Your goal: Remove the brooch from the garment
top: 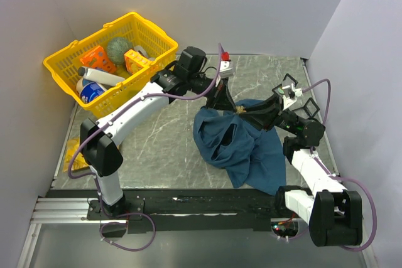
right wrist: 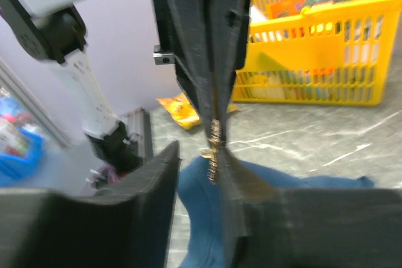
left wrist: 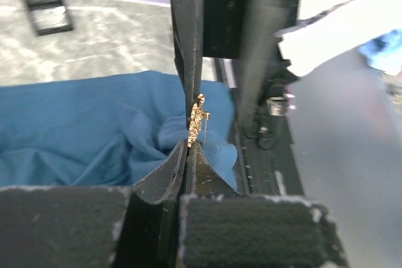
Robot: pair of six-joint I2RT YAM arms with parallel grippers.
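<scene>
The gold brooch [top: 240, 110] is a small glittering piece between the two grippers, above the blue garment [top: 235, 145]. My left gripper is shut on its edge; the gold brooch [left wrist: 196, 121] stands up out of its fingertips. Around the same brooch [right wrist: 214, 142], my right gripper has its fingers parted. One right finger [left wrist: 191, 48] lies against or very close to the brooch, the other well apart from it. Blue cloth shows right behind the brooch in both wrist views; whether its pin still joins the cloth I cannot tell.
A yellow basket [top: 141, 23] full of goods stands at the back left. Near the left edge lies a yellow packet [top: 75, 155]. Black frames [top: 308, 108] stand by the right edge, behind the right arm. Marble tabletop [top: 163, 149] is otherwise bare left of the garment.
</scene>
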